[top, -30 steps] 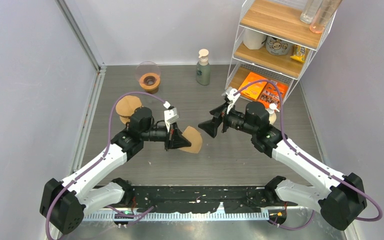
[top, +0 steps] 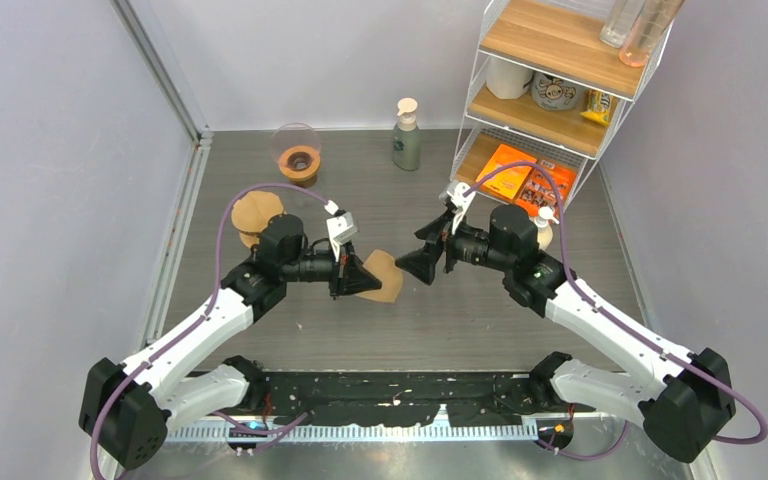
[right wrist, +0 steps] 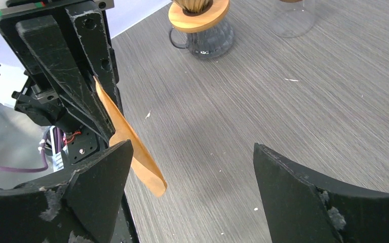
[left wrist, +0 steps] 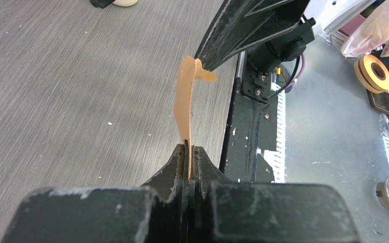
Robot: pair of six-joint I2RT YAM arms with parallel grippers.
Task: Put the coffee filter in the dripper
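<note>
A flat brown coffee filter [top: 387, 277] juts rightward from my left gripper [top: 372, 286], which is shut on it. In the left wrist view the filter [left wrist: 183, 101] appears edge-on, with a small flap bent out at its far end. My right gripper [top: 410, 250] stands open just right of it. From the right wrist, the filter's free end [right wrist: 149, 169] shows near one finger [right wrist: 116, 162], within the view between the spread fingers; contact cannot be told. At the back left stands the glass dripper [top: 294, 137] with a wooden collar [top: 300, 159].
Behind the left arm are more brown filters [top: 257, 211], seen from the right wrist atop a glass carafe [right wrist: 212, 40] with a wooden disc. A pump bottle [top: 406, 143] stands at the back. The wire shelf [top: 545, 112] fills the back right. The table's middle front is bare.
The right gripper has come slightly forward and down in the top view, nearer the filter. The filter's free edge has shifted a little leftward. The left arm looks nearly still.
</note>
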